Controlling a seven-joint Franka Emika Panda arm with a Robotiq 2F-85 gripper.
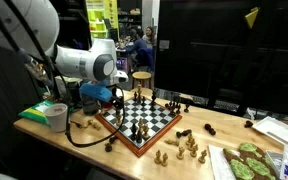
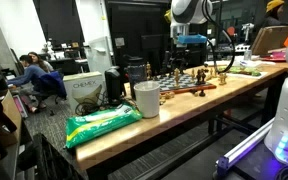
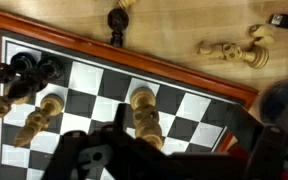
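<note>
In the wrist view my gripper stands open over the checkered chessboard [image 3: 194, 106], its dark fingers [image 3: 246, 128] set wide apart. A light brown chess piece [image 3: 145, 115] shows on the board between the fingers, nearer the left one; whether either finger touches it I cannot tell. Toward the left of that view stand two more brown pieces and dark-based pieces [image 3: 49, 68]. From the first exterior view, the gripper [image 1: 118, 100] hangs over the near left part of the board [image 1: 154, 122].
Off the board, a brown piece [image 3: 234, 50] lies on its side and a dark piece [image 3: 118, 22] sits beyond the rim. Several light pieces [image 1: 180, 150] are on the table to the right. A white cup [image 2: 147, 98] and green bag [image 2: 102, 124] occupy one table end.
</note>
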